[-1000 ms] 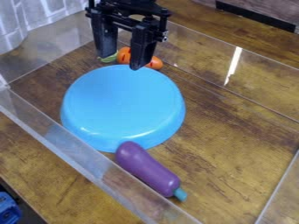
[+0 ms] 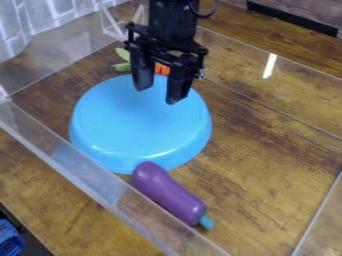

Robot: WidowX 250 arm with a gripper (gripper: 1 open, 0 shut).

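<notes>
My black gripper (image 2: 158, 72) hangs over the back edge of a large blue round lid or plate (image 2: 140, 125), its two fingers apart with no object visible between them. A small orange carrot (image 2: 164, 70) and a green item (image 2: 123, 56) lie behind it, partly hidden. A purple eggplant-like toy (image 2: 168, 192) lies at the front of the blue disc.
Clear plastic walls (image 2: 60, 165) border the wooden surface (image 2: 261, 130) on the left and back. The wood to the right is bare. A blue object (image 2: 8, 238) sits outside at the bottom left.
The gripper has moved right and lower in view, staying near the blue disc's back edge and covering more of the orange item. The objects appear in the same places.
</notes>
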